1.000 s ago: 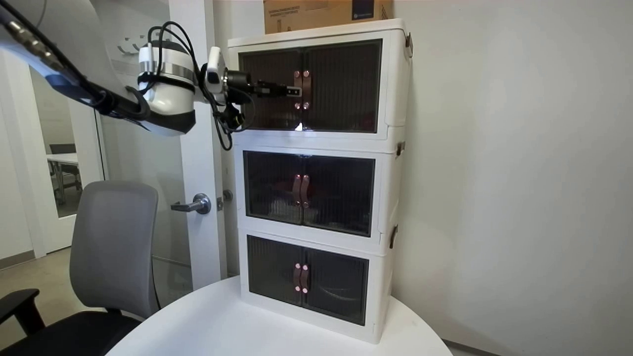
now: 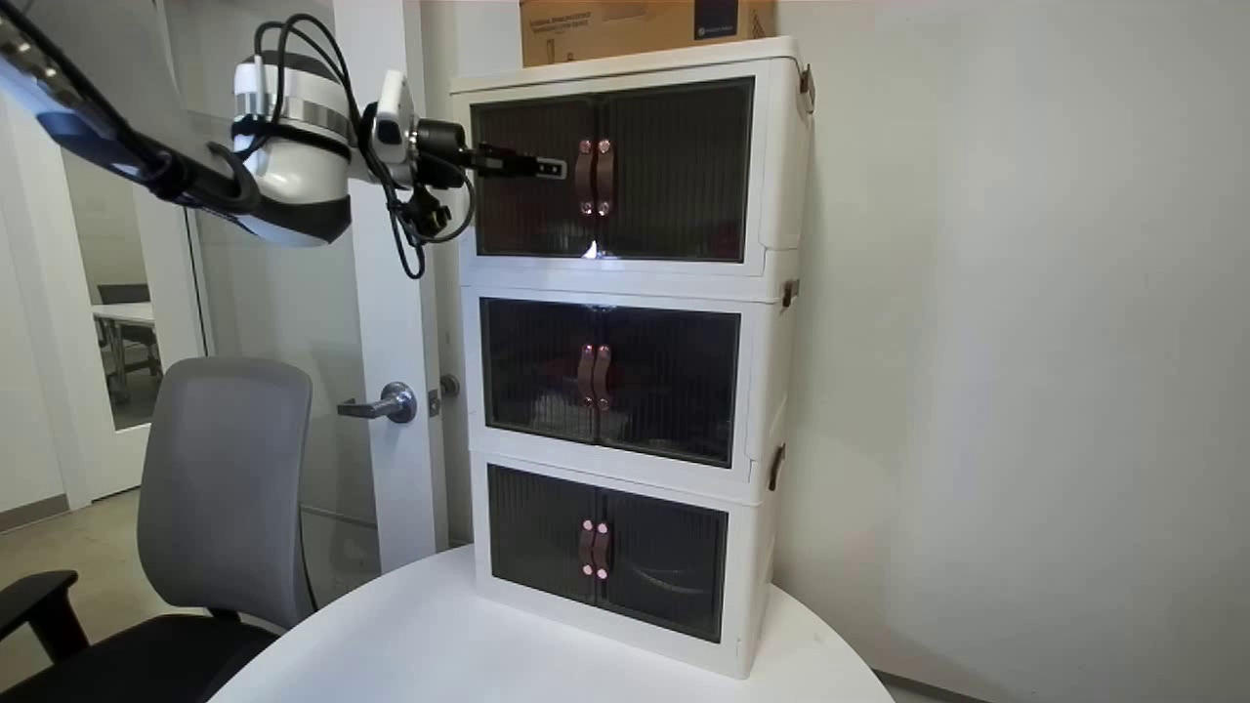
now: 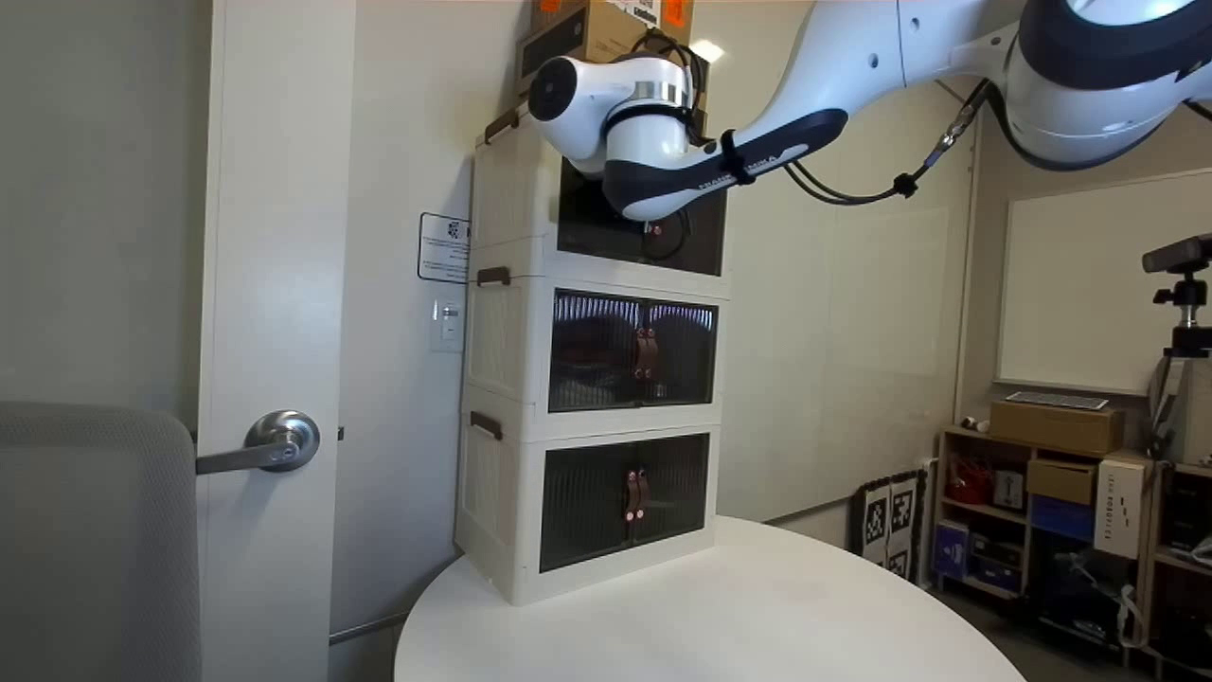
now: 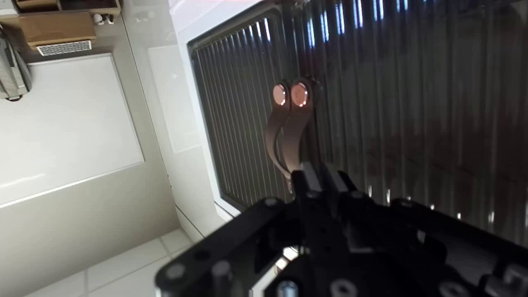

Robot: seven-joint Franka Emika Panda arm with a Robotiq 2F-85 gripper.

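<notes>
The top cabinet unit [image 2: 757,176] has two dark ribbed doors, both closed, with a pair of brown strap handles [image 2: 604,176] side by side at the middle. My gripper [image 2: 556,168] is in front of the left door, its tips a little left of the handles in exterior view 1. In the wrist view, copper rivets mark one end of the handles [image 4: 295,131]; the other end is hidden near my fingers. Those narrow fingers [image 4: 310,176] are close together, and I see nothing clearly held between them. Exterior view 2 hides the gripper behind the arm.
Two more closed units, the middle one [image 2: 751,387] and the bottom one [image 2: 740,586], stack below on a round white table [image 2: 387,621]. A cardboard box [image 2: 645,33] rests on top. A grey chair [image 2: 223,480] and a door lever [image 2: 381,404] are at left.
The arm and gripper have shifted left and slightly up in exterior view 1. The fingertips overlapped the handles before and now appear clear of them. The doors look unmoved.
</notes>
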